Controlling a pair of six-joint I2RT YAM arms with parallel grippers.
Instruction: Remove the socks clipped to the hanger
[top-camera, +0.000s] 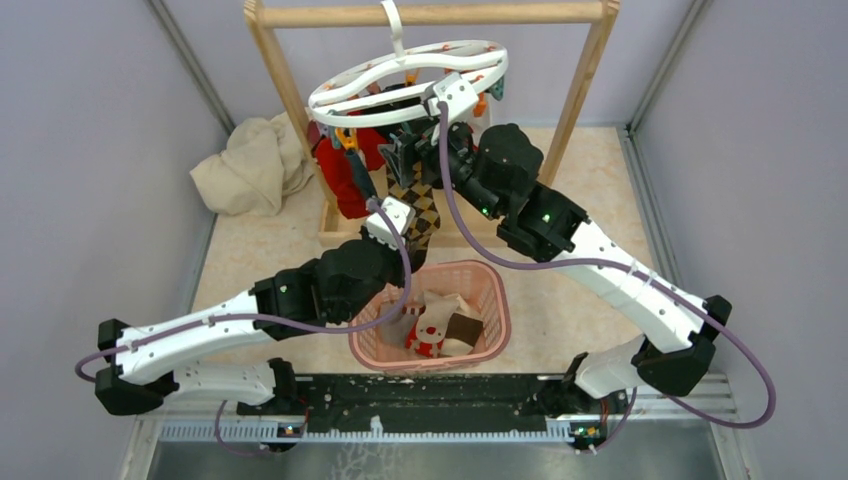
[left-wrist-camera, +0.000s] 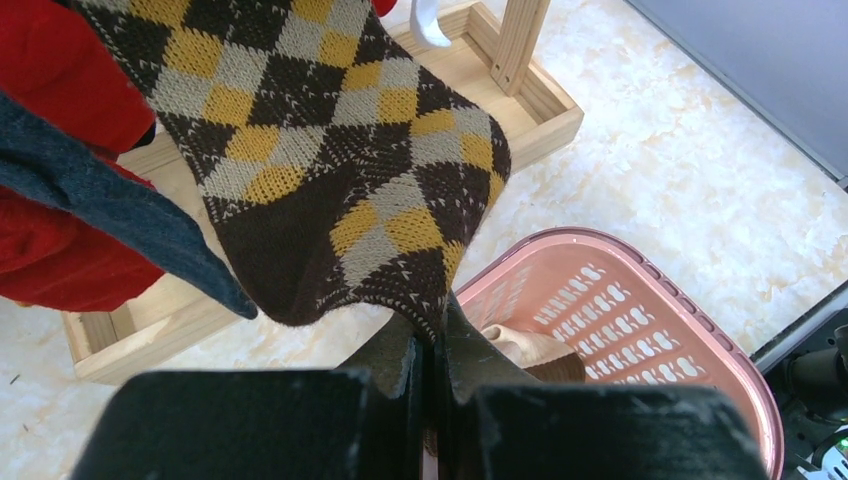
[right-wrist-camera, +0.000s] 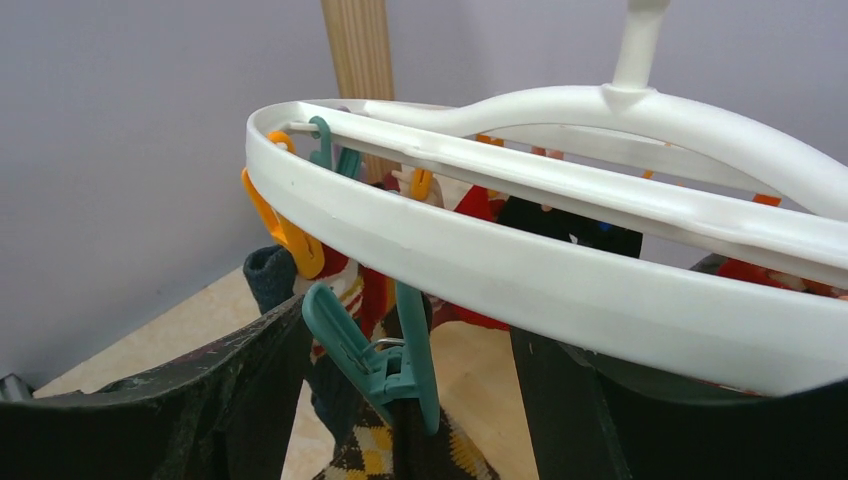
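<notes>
A white round hanger (top-camera: 400, 85) holds socks on coloured clips. The brown, yellow and grey argyle sock (left-wrist-camera: 290, 110) hangs down; my left gripper is shut on its lower end. A teal clip (right-wrist-camera: 365, 355) grips the top of that sock below the rim. My right gripper is open, one finger either side of this clip. An orange clip (right-wrist-camera: 300, 240), a dark blue sock (left-wrist-camera: 150, 230) and red socks (left-wrist-camera: 60, 250) hang alongside.
A pink basket (top-camera: 500, 320) with several socks sits below. The wooden stand (top-camera: 510, 12) carries the hanger. A beige cloth (top-camera: 240, 175) lies at the left.
</notes>
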